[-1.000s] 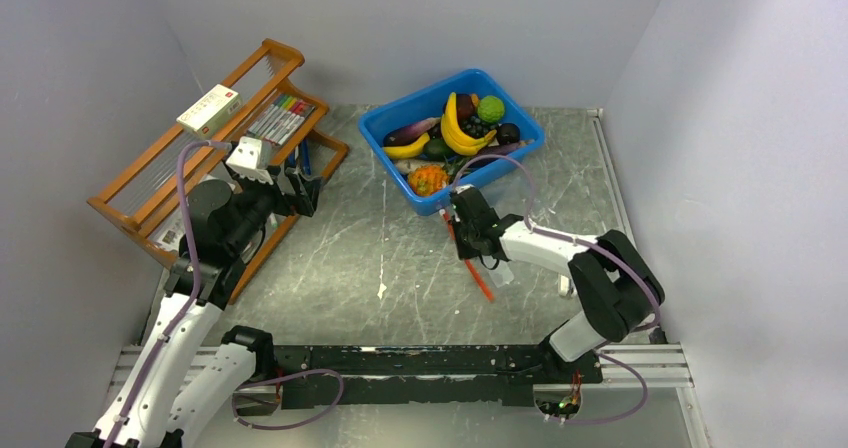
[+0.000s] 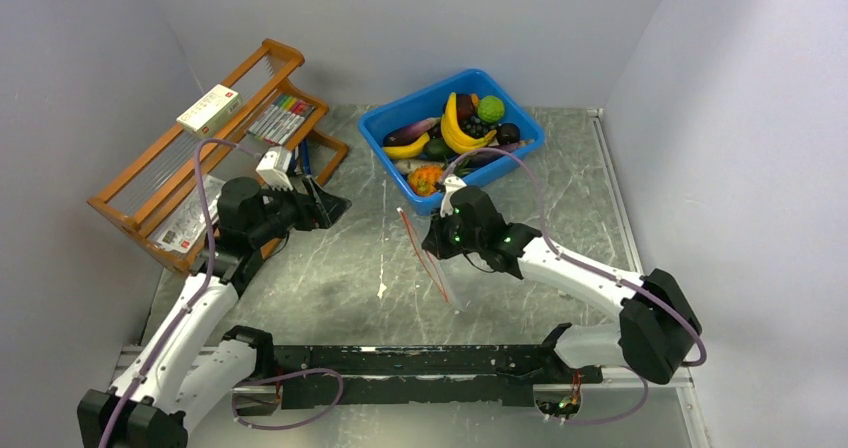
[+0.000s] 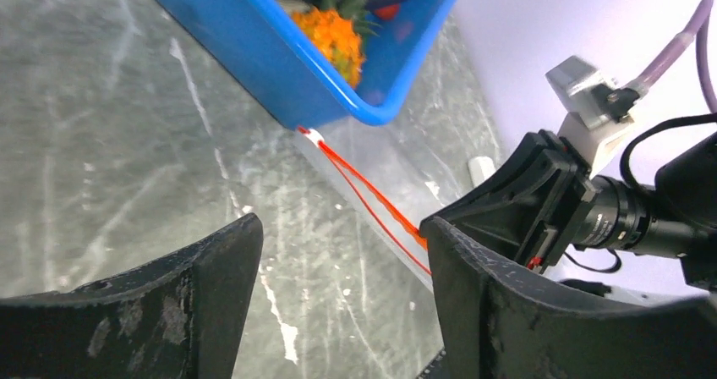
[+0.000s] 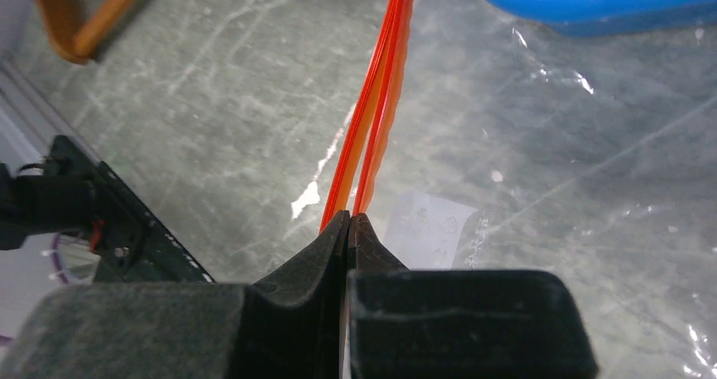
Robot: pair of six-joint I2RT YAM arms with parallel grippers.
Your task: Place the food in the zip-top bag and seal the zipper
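A clear zip top bag with a red zipper (image 2: 409,230) hangs from my right gripper (image 2: 428,249), which is shut on its edge. In the right wrist view the red zipper strips (image 4: 391,91) run up from the fingertips, a narrow gap between them. Much of the clear film is hard to make out. My left gripper (image 2: 334,206) stands open to the left of the bag. Nothing is between its fingers; the zipper shows beyond them. Various foods, among them bananas (image 2: 453,126) and an eggplant (image 2: 408,134), lie in the blue bin (image 2: 420,96).
Left of the bin leans a wooden rack (image 2: 160,173) with a white box (image 2: 210,111) on it. The grey table (image 2: 340,288) is bare in front. Close behind the bag's far end is the bin's near corner.
My right gripper has moved left, carrying the bag with it. The red zipper now shows as two separated lines. The left gripper has moved right, toward the bag.
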